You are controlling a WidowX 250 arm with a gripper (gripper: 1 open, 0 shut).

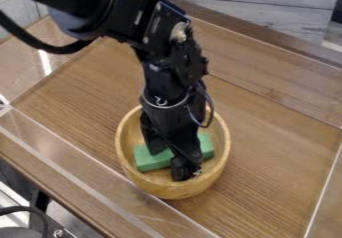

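The black robot arm reaches down from the top left, and its gripper (174,152) is lowered into a round yellow bowl (201,182). In the bowl lies a green block (150,159), partly hidden behind the gripper. The gripper is open around or over the block; whether its fingertips touch it is hard to tell.
The bowl stands on a wooden table (267,122) near its front left edge, where a dark cable hangs. The table's right and back areas are clear, with a grey wooden wall behind.
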